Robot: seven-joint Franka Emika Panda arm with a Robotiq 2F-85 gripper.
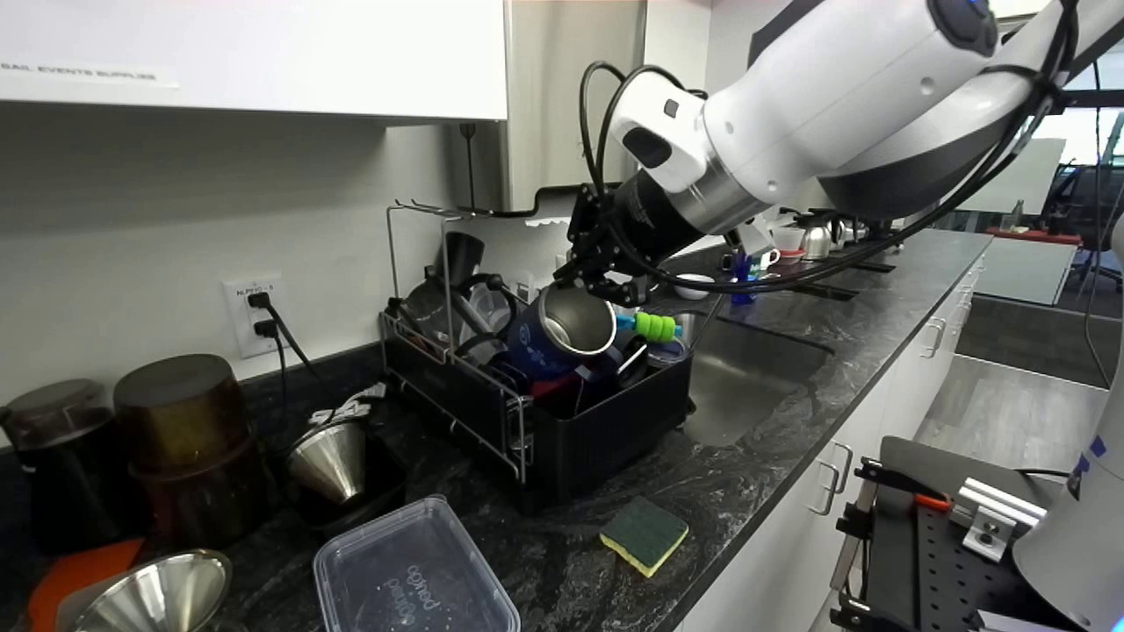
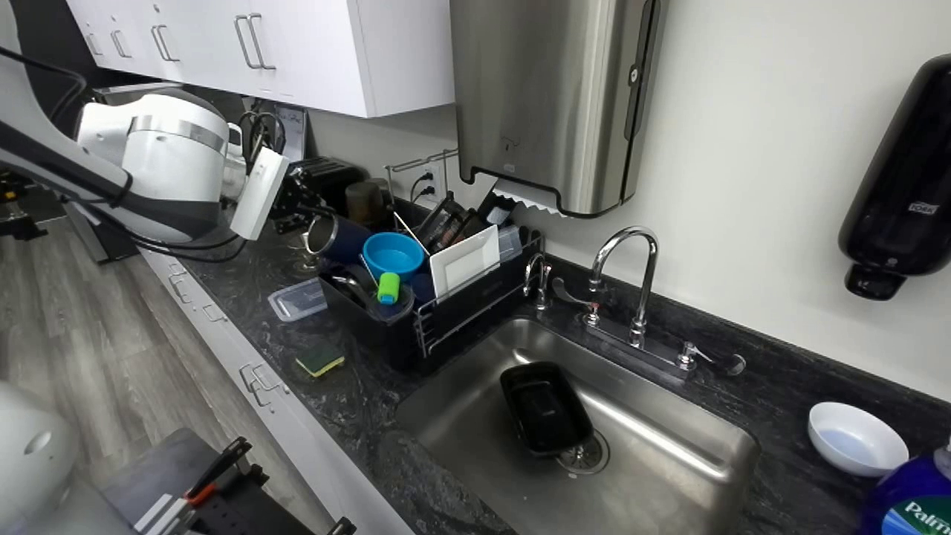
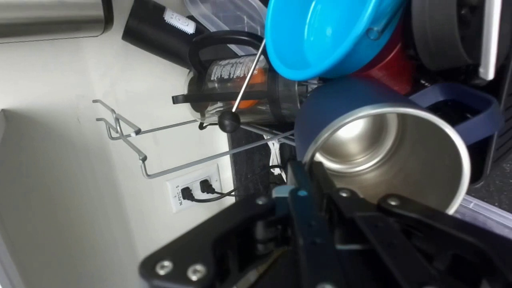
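A dark blue mug (image 1: 539, 342) with a steel inside is tilted with its mouth toward the camera in exterior view 1, above the front of the black dish rack (image 1: 632, 432). My gripper is shut on the mug's rim, one finger on each side of its wall, as the wrist view shows. The mug's handle (image 3: 468, 113) points away from the fingers. In exterior view 2 the mug (image 2: 336, 239) hangs beside a blue bowl (image 2: 393, 255) at the rack's end. Whether its underside touches the other dishes cannot be made out.
A french press (image 3: 240, 91), a white plate (image 2: 465, 261) and other dishes crowd the rack. The steel sink (image 2: 463, 446) holds a black tray (image 2: 545, 409). On the counter lie a sponge (image 1: 644, 535) and a clear lid (image 1: 416, 574), with bare counter between them.
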